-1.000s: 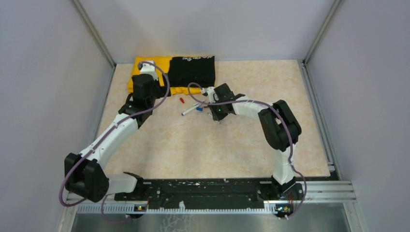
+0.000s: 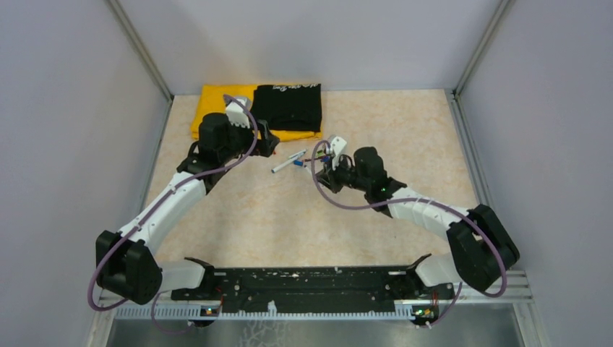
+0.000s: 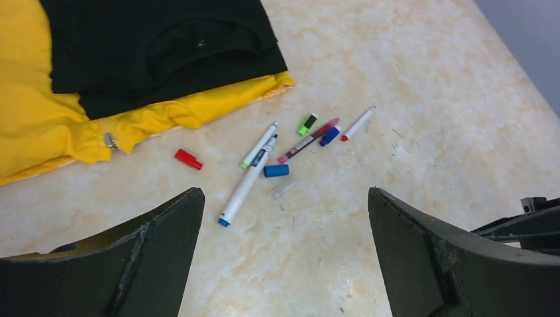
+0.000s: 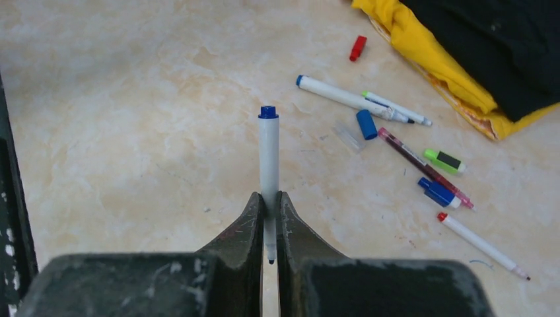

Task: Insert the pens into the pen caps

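Observation:
My right gripper is shut on a thin white pen (image 4: pixel 269 155) with a blue end, clear of the table. My left gripper stands open and empty above the table. In the left wrist view, the pens on the table are a thick white-and-blue marker (image 3: pixel 243 188), a thin green-ended pen (image 3: pixel 259 144), a dark pink pen (image 3: pixel 305 143) and a red-ended pen (image 3: pixel 358 123). Loose caps lie around them: red (image 3: pixel 189 158), blue (image 3: pixel 276 170), clear (image 3: pixel 282 189), green-black (image 3: pixel 308 124) and dark blue (image 3: pixel 330 136).
A folded yellow cloth (image 2: pixel 209 105) with a black cloth (image 2: pixel 289 108) on it covers the back left of the table. Bare table (image 2: pixel 275 224) spreads across the front. Both arms stand close to the pens, one on each side.
My right gripper has risen and drawn back to the right, carrying the thin white pen. My left gripper, still open, has swung rightward towards the pens.

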